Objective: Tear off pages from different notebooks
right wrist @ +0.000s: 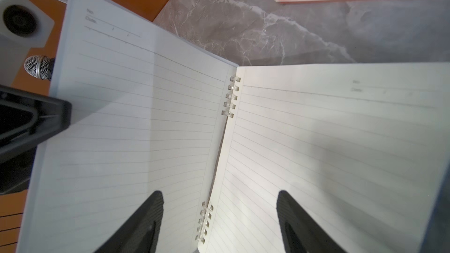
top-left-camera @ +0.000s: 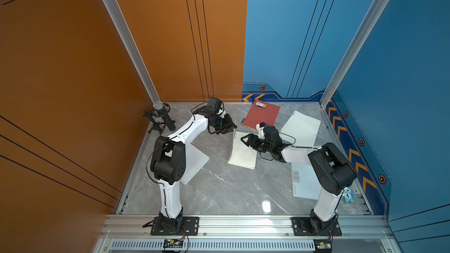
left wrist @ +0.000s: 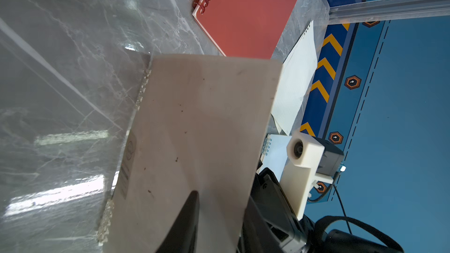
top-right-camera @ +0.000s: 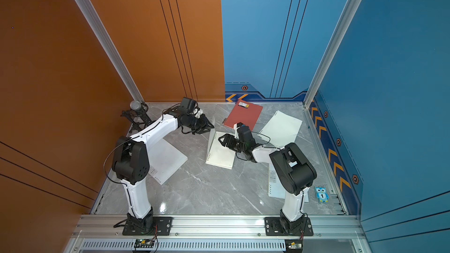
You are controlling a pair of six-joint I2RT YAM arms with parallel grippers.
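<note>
An opened spiral notebook with lined white pages lies in the middle of the table. Its left leaf stands raised along the coil, outer side facing the left wrist camera. The leaf's free edge passes between the fingers of my left gripper, which are visibly apart; whether either one touches it I cannot tell. Over the notebook's flat right page, my right gripper is open, nothing seen between its fingers.
A red spiral notebook lies behind. White sheets are at the back right, another notebook at the front right, partly under the right arm. A further white notebook lies left. Bare table shows at front centre.
</note>
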